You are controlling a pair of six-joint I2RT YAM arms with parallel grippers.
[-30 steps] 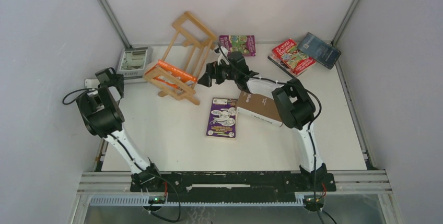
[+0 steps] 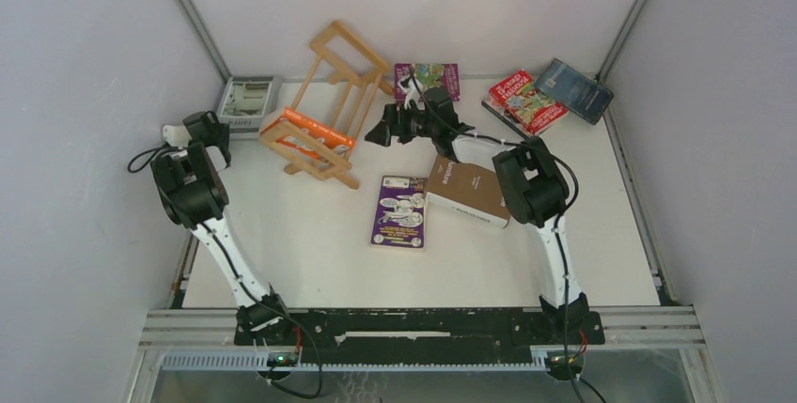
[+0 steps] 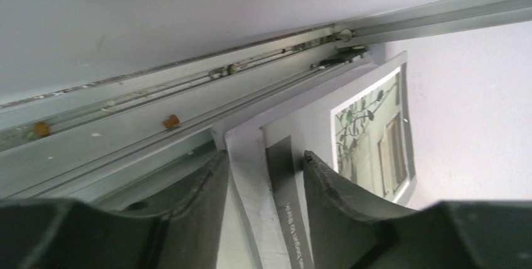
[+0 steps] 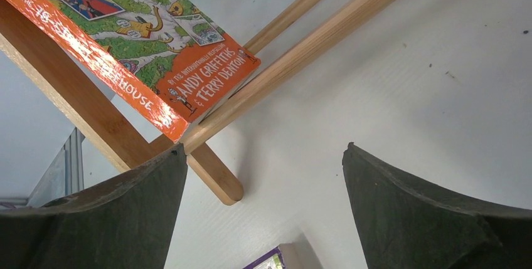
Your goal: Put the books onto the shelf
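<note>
At the far left, my left gripper is at the end of a white book lying against the side rail; in the left wrist view its fingertips sit either side of the white book's spine, part open. An orange book rests in a wooden rack. My right gripper stands open beside the rack, nothing between its fingers. A purple book, a brown book, another purple book, a red book and a dark book lie on the table.
The white walls and rails border the table closely at left and back. The front middle of the table and its right side are mostly bare.
My left gripper has moved slightly right and forward toward the back, at the white book. The right gripper has shifted slightly right and back.
</note>
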